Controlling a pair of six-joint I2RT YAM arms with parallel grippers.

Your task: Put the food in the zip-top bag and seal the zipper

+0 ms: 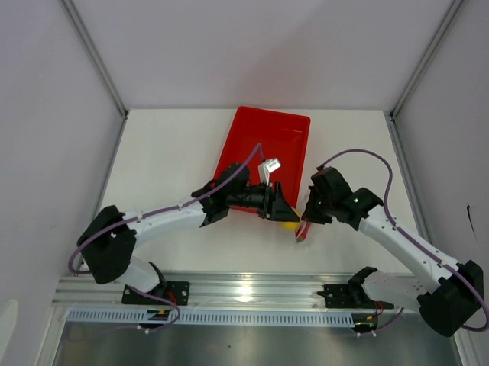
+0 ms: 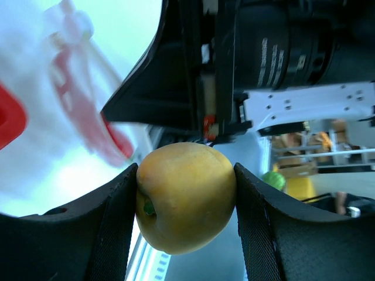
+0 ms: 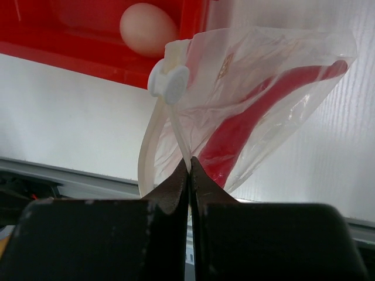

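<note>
A round yellow-orange food piece (image 2: 186, 199) is held by my left gripper, shut on its two sides. In the top view this food (image 1: 291, 224) hangs just left of the zip top bag (image 1: 301, 232). My right gripper is shut on the rim of the clear bag (image 3: 281, 55). The bag has a red patch, and its white zipper slider (image 3: 170, 82) sits at the far end of the top edge. How wide the mouth gapes I cannot tell.
A red tray (image 1: 279, 126) stands behind the grippers. One pale, egg-like piece (image 3: 148, 29) lies inside it, near the corner beside the slider. White table surface is free at the left and front.
</note>
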